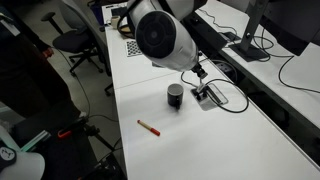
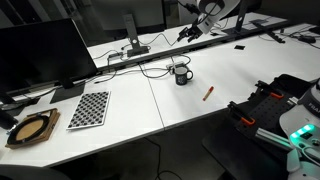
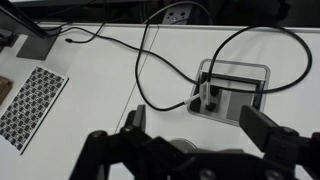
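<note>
My gripper is open in the wrist view, its two black fingers wide apart and nothing between them. A dark mug [image 1: 175, 95] stands upright on the white table, with its handle showing in exterior view 2 [image 2: 182, 75]. Only part of a round rim, apparently the mug [image 3: 183, 145], shows behind the gripper in the wrist view. An orange-red marker [image 1: 148, 128] lies apart from the mug on the bare tabletop. My white arm [image 1: 165, 38] hangs high over the table in exterior view 1; the fingertips can be made out there just above the socket box.
Close to the mug is a table socket box [image 3: 236, 82] with a plug and looping black cable [image 3: 138, 75]. A checkered panel [image 2: 90, 109] and a monitor [image 2: 69, 50] occupy the far side. Around the marker the white table [image 1: 210, 145] is clear.
</note>
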